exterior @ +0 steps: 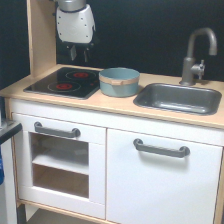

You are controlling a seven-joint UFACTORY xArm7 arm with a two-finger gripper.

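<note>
The white and grey arm comes down from the top left, and its dark gripper hangs in the air over the back of the stove top. Against the dark wall the fingers are hard to make out, so whether they are open or shut does not show. No object is visible at them. A teal pot stands upright on the wooden counter, just right of the stove top. The gripper is above and to the left of the pot, clear of it.
A grey sink with a tall faucet fills the counter's right side. A wooden upright stands at the left. Below are two shut white doors with grey handles; the left one has a window. The stove top is bare.
</note>
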